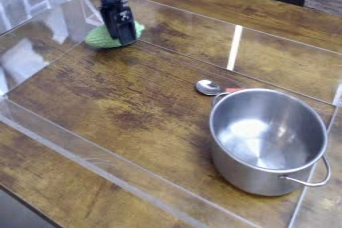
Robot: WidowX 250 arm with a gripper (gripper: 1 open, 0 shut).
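My black gripper [118,30] is lowered at the upper left, over a green bumpy vegetable [99,40], which lies on the wooden table and is partly hidden behind it. Whether the fingers are closed around the vegetable or only beside it is unclear. A steel pot [267,147] with side handles stands at the lower right. A spoon [207,87] with a red handle lies just behind the pot, its handle partly hidden.
The table [114,112] has a clear middle and left front. Clear panels or strips with white tape [235,47] border the work area. A railing runs behind at the top left.
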